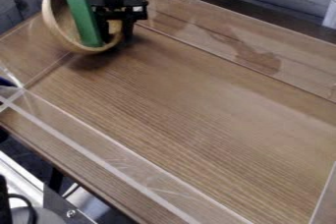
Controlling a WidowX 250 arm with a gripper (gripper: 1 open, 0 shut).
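Observation:
A wooden bowl (57, 20) is tipped up on its side at the back left of the table (184, 110). A green block (81, 17) stands upright in its hollow. My black gripper (124, 18) is at the bowl's right side, close against it, partly hiding it. Its fingers are small and dark here, so I cannot tell how far apart they are or whether anything is between them.
The middle and right of the wooden table are bare, with tape strips along the left and front. A wall runs behind, with a white object (328, 10) at the back right edge.

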